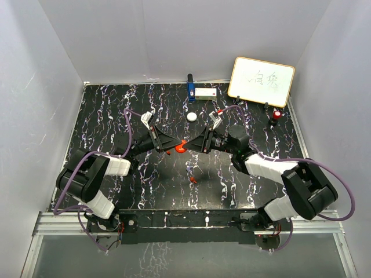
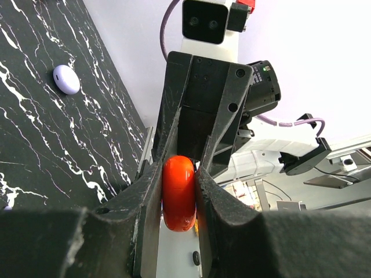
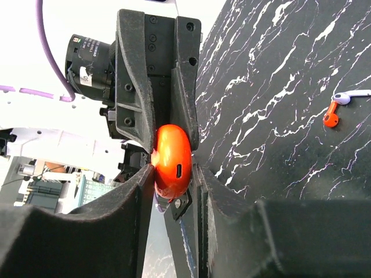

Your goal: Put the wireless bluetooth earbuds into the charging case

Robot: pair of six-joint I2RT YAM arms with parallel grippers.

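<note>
The glossy red-orange charging case (image 1: 181, 149) is held up between the two arms, above the table's middle. My left gripper is shut on it. On the other side, the fingertips of my right gripper stand part open at the case (image 3: 173, 156); whether they touch it is hard to tell. A small port slot faces the right wrist camera. An orange earbud (image 3: 331, 117) and a pale lavender earbud (image 3: 343, 98) lie on the table. From above, a small red piece (image 1: 168, 152) shows under the left gripper. The case's inside is hidden.
A white round puck (image 1: 192, 117) lies behind the arms. At the back are a blue object (image 1: 191, 87), a small box (image 1: 206, 93) and a whiteboard (image 1: 262, 81); a red-capped bottle (image 1: 275, 117) stands at right. The front of the black marbled table is mostly clear.
</note>
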